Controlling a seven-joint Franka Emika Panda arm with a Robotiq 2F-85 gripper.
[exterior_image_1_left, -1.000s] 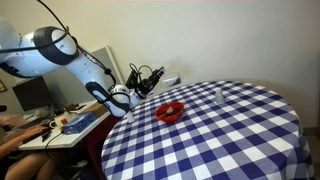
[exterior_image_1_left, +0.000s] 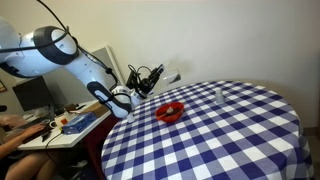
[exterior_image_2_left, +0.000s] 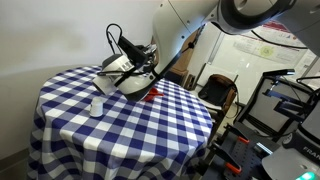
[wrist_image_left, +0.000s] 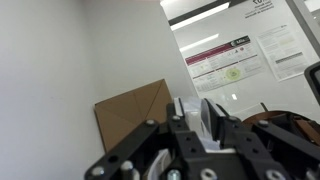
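Note:
My gripper (exterior_image_1_left: 160, 73) is held sideways above the checkered table, shut on a pale, see-through container (exterior_image_1_left: 171, 77). In exterior view 2 the same container (exterior_image_2_left: 107, 84) sticks out to the left of the gripper, over the table. The wrist view shows a whitish part of it (wrist_image_left: 194, 118) between the fingers; its full shape cannot be made out. Below and slightly right of the gripper in exterior view 1, a red bowl (exterior_image_1_left: 162, 117) rests on the cloth with something small in it. The container is clear of the bowl. A white cup (exterior_image_1_left: 219, 96) stands apart on the table.
The blue-and-white checkered cloth (exterior_image_1_left: 235, 135) is mostly bare at the front and right. A wall (exterior_image_1_left: 230, 45) rises behind the table. To the left are a desk with a monitor (exterior_image_1_left: 33, 95) and a blue box (exterior_image_1_left: 78, 123).
The gripper has turned a little, and the container's outer end is tilted slightly differently and looks larger. The bowl and white cup have stayed put.

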